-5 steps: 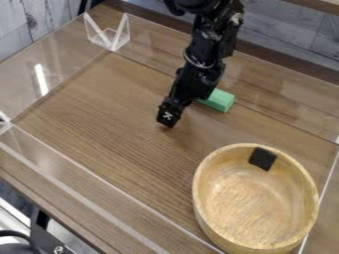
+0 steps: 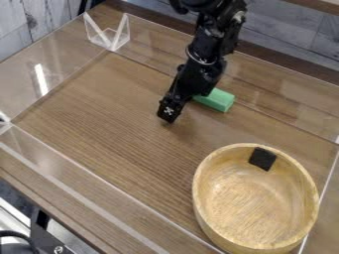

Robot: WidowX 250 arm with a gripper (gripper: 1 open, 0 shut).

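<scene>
The black robot arm reaches down from the back centre to my gripper (image 2: pixel 171 107), which is low over the wooden table (image 2: pixel 99 139), just left of a green object (image 2: pixel 217 100). The arm partly covers that green object. Whether the fingers are open or shut, or hold anything, cannot be made out at this size.
A large tan bowl (image 2: pixel 252 210) with a black square inside it, near the back edge, fills the front right. A clear plastic V-shaped piece (image 2: pixel 109 35) stands at the back left. The table's left and middle are otherwise clear.
The arm has shifted slightly, with the gripper staying near the green object. The bowl and the other items look unmoved.
</scene>
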